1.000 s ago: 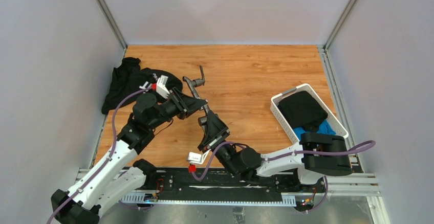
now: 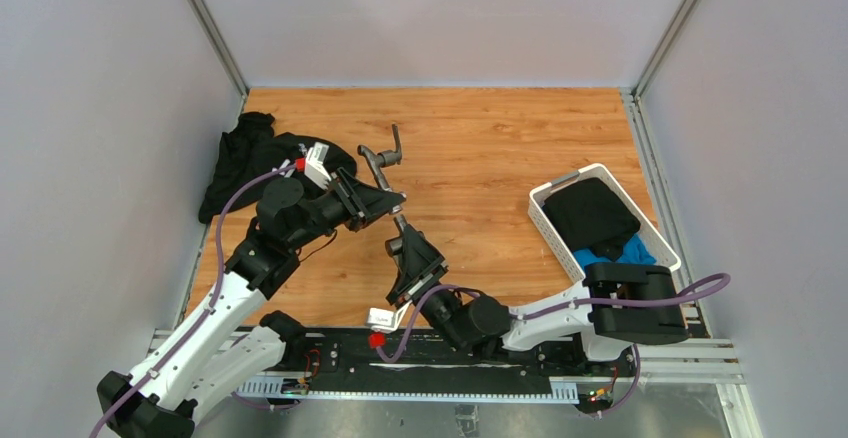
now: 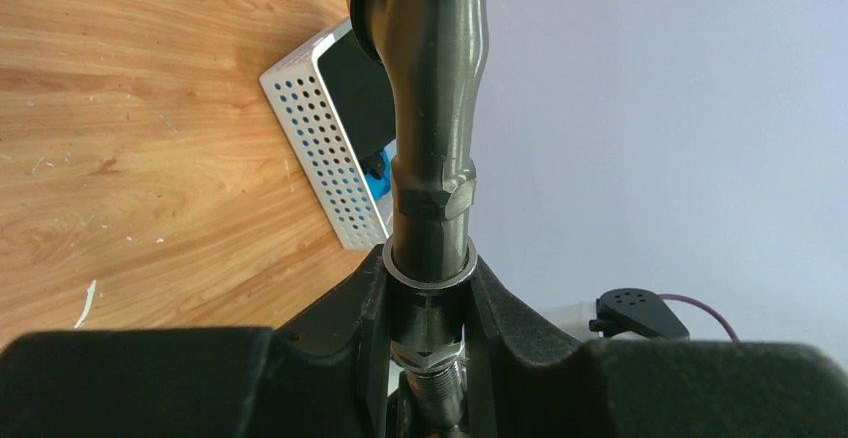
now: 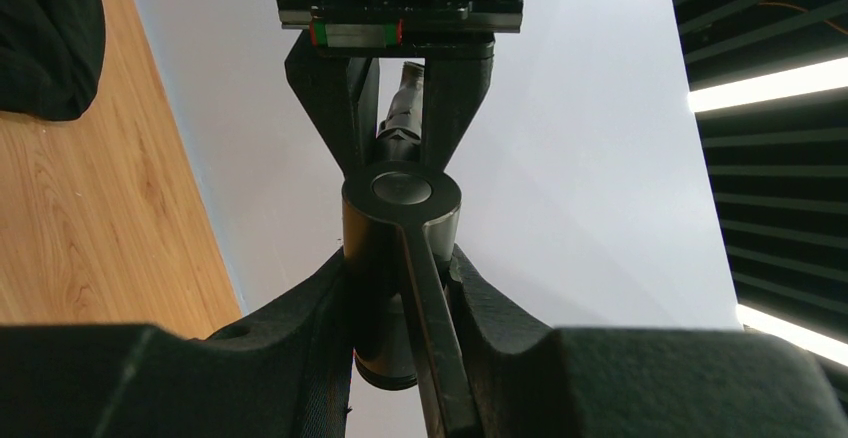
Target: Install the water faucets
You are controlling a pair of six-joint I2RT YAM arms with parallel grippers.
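A dark metal faucet body (image 2: pixel 379 167) with a side lever stands angled above the table's middle, my left gripper (image 2: pixel 393 198) shut on its lower end. In the left wrist view my left gripper grips the faucet tube (image 3: pixel 432 118) at a ringed, threaded joint. Below it my right gripper (image 2: pixel 400 248) is shut on a second dark cylindrical fitting with a flat handle (image 4: pixel 420 258), close under the first piece's end. In the right wrist view the left gripper's fingers (image 4: pixel 458 88) sit just beyond it. Whether the two pieces are joined I cannot tell.
A white basket (image 2: pixel 545 218) with black and blue cloth stands at the right. Black cloth (image 2: pixel 240 158) lies at the back left. The back middle of the wooden table (image 2: pixel 480 123) is clear, with walls around it.
The faucet's top and my right gripper have shifted very slightly over the last second. Both grippers keep their hold; little else has moved.
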